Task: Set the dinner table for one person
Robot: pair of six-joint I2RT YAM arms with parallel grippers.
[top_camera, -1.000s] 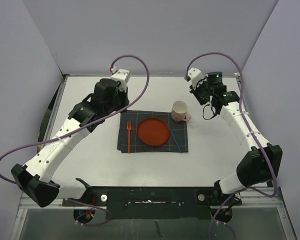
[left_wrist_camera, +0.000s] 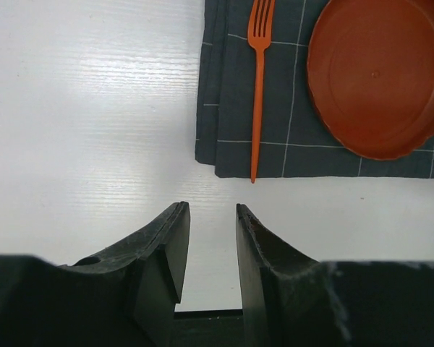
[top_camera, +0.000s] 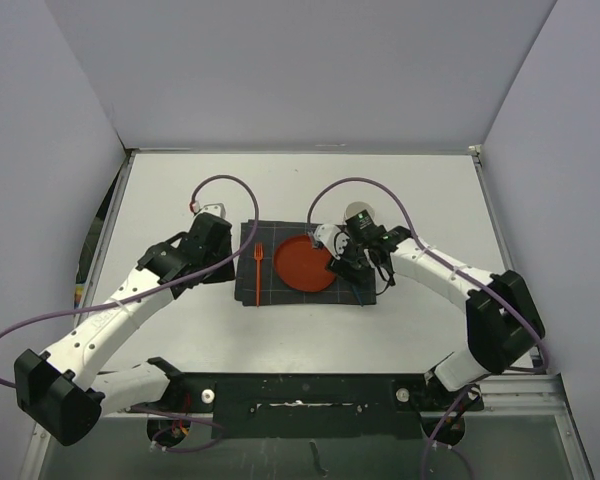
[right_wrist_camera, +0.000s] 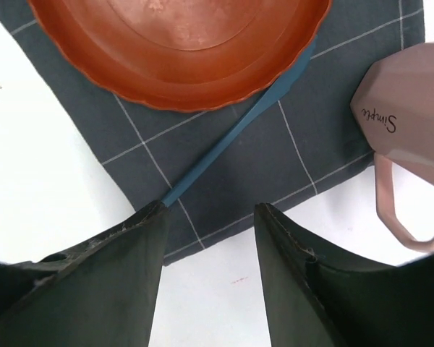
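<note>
The red plate (top_camera: pixel 298 265) lies on the dark checked placemat (top_camera: pixel 280 295), with an orange fork (left_wrist_camera: pixel 258 101) along its left. A blue knife (right_wrist_camera: pixel 213 152) lies diagonally on the mat at the plate's right, partly under or beside the rim. A pink mug (right_wrist_camera: pixel 398 123) stands at the mat's edge beside the knife. My left gripper is left of the mat, above bare table, open with nothing between its fingers. My right gripper hangs over the knife's near end, open and empty.
The white table is clear around the mat. In the top view both arms reach in from the front, the right one partly hiding the mug and knife.
Both arms have come down from higher positions. The right gripper has moved left and toward the front, over the knife; the left gripper has moved left, clear of the mat.
</note>
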